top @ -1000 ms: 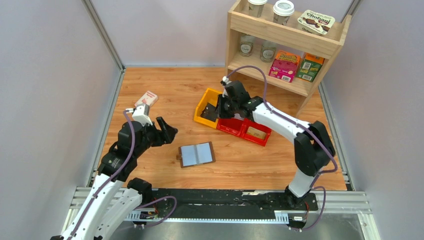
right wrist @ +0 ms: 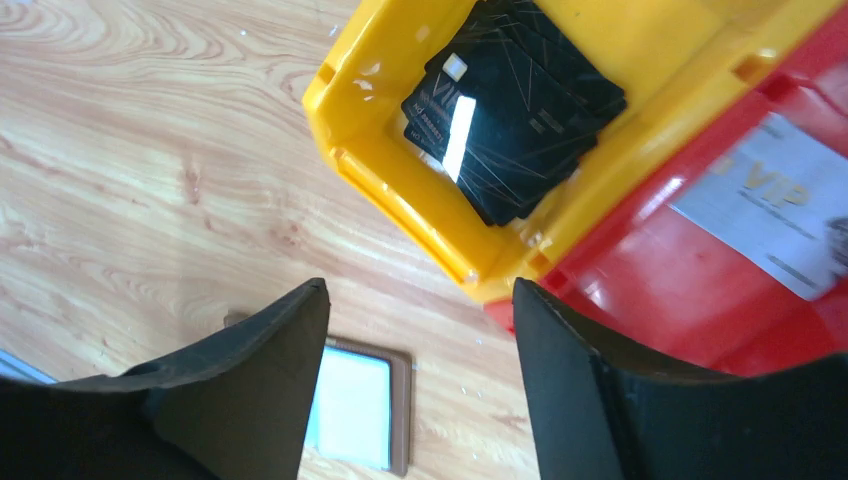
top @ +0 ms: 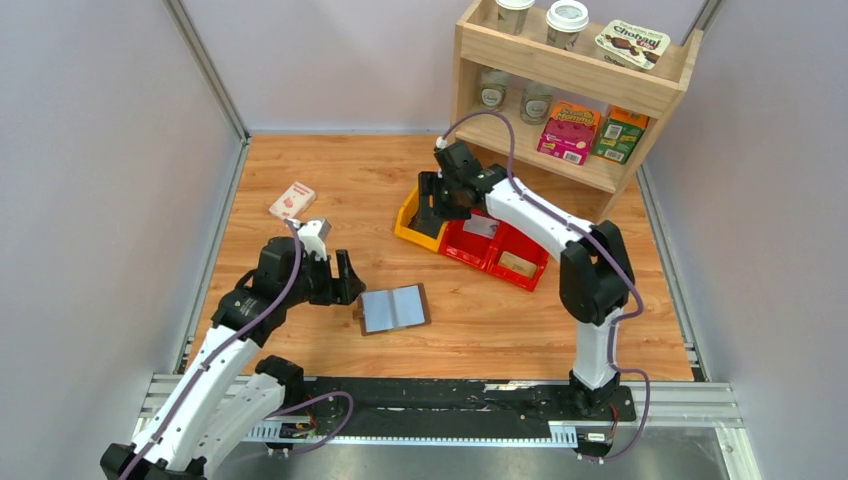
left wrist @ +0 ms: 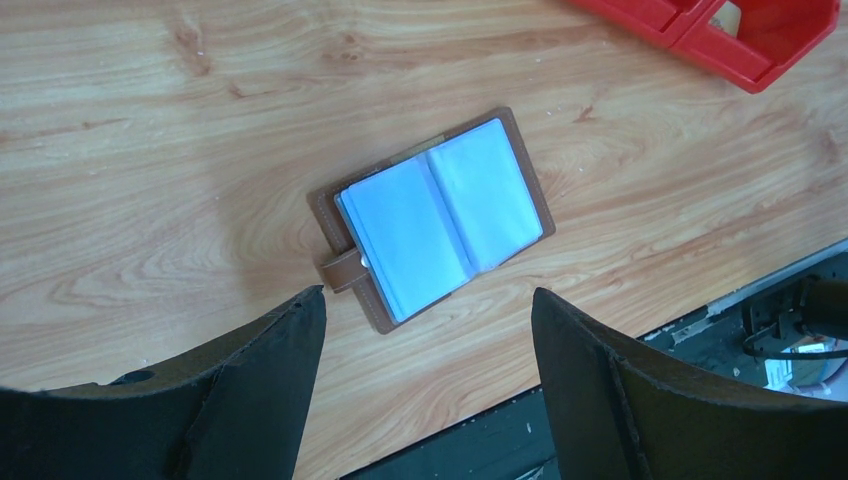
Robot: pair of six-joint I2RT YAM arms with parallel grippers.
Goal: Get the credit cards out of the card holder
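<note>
The brown card holder (top: 427,308) lies spread flat on the table, its pale blue sleeves facing up and its strap on the left side. In the left wrist view the card holder (left wrist: 440,220) shows in full, between and beyond the fingers. My left gripper (top: 350,278) is open and empty, above and left of it. Several black cards (right wrist: 500,110) lie fanned in the yellow bin (right wrist: 395,205). My right gripper (top: 440,196) stands over that bin with its fingers apart, nothing between them. A silver VIP card (right wrist: 765,195) rests in the red bin (right wrist: 650,260).
Joined red bins (top: 494,250) continue right of the yellow one, with a tan card (top: 518,264) in the far compartment. A small card box (top: 292,200) lies back left. A wooden shelf (top: 575,75) stands at the back right. Open table surrounds the holder.
The right gripper moved left over the yellow bin. The bins shifted slightly right since about a second ago. My left gripper moved slightly right, towards the holder.
</note>
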